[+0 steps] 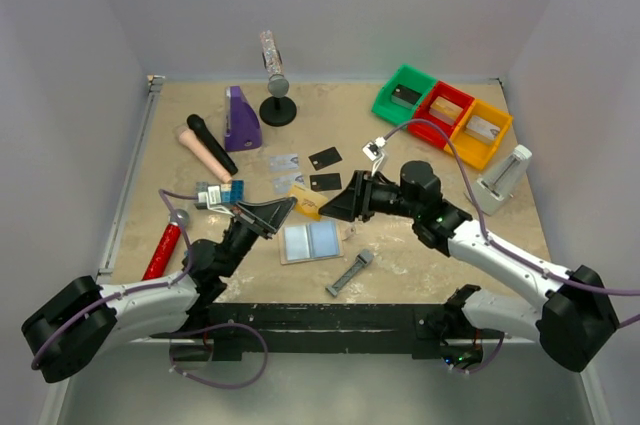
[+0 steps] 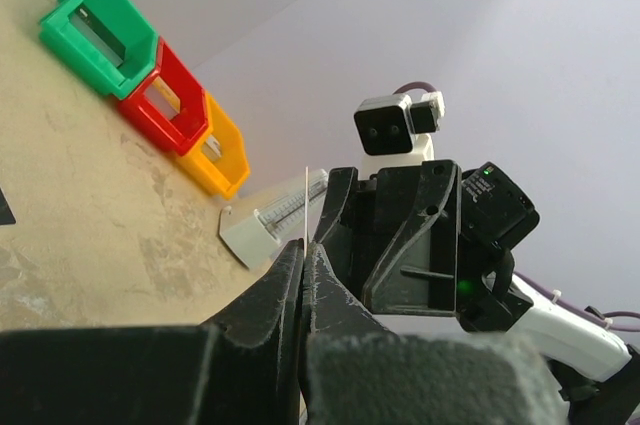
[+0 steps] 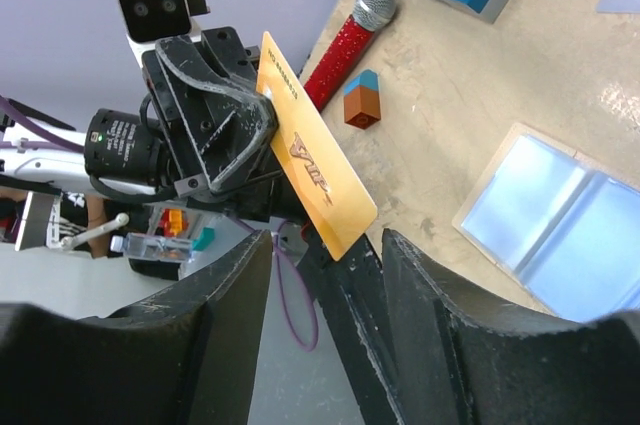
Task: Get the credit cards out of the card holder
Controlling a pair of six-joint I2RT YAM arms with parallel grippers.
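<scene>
A yellow-orange card (image 1: pixel 308 200) is held up in the middle, edge-on in the left wrist view, clamped in my shut left gripper (image 1: pixel 287 207). My right gripper (image 1: pixel 335 207) stands part open just beside the card's free end, which reaches toward its fingertips. A blue open card holder (image 1: pixel 310 242) (image 3: pixel 530 200) lies on the table below. Pale cards (image 1: pixel 285 161) and black cards (image 1: pixel 326 158) lie flat behind it.
Green (image 1: pixel 394 105), red and yellow (image 1: pixel 485 145) bins sit back right. A white device (image 1: pixel 505 175) stands at right. Blue bricks, microphones and a purple object crowd the left. A grey strap lies in front.
</scene>
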